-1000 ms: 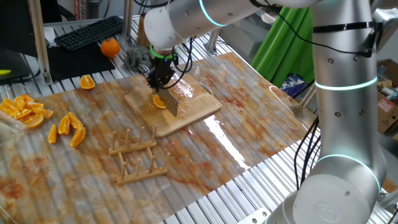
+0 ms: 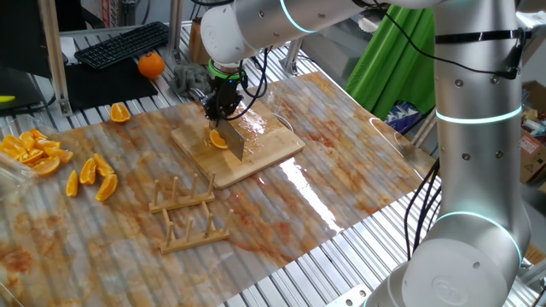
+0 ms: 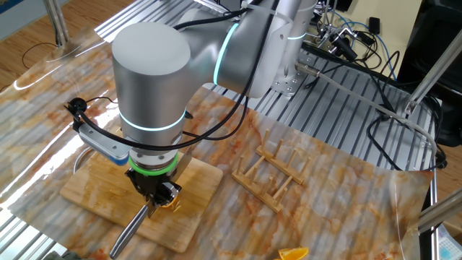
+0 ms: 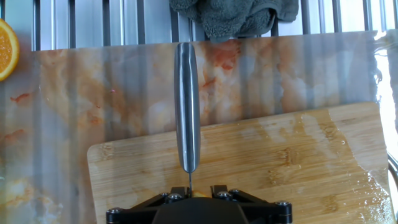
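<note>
A knife with a metal handle (image 4: 188,106) stands with its broad blade (image 2: 230,141) upright on the wooden cutting board (image 2: 277,149). A cut orange piece (image 2: 218,139) is against the blade in exterior view 1. My gripper is low over the board, straddling the knife close to where handle and blade meet. Its fingertips (image 4: 219,191) look apart in the wrist view, with the thin blade nearer the left one and a bit of orange showing in the gap. The arm hides much of the knife in exterior view 2.
A wooden peg rack (image 2: 189,213) stands in front of the board. Orange wedges (image 2: 90,175) and a heap of pieces (image 2: 34,153) lie left. Farther back are a half-cut orange (image 2: 119,112), a whole orange (image 2: 151,66) and a grey towel (image 4: 233,15).
Over the last second the gripper has shifted slightly down toward the knife, and the arm has moved a little. The knife and orange piece stay in place. The last second shows only a slight motion of the arm.
</note>
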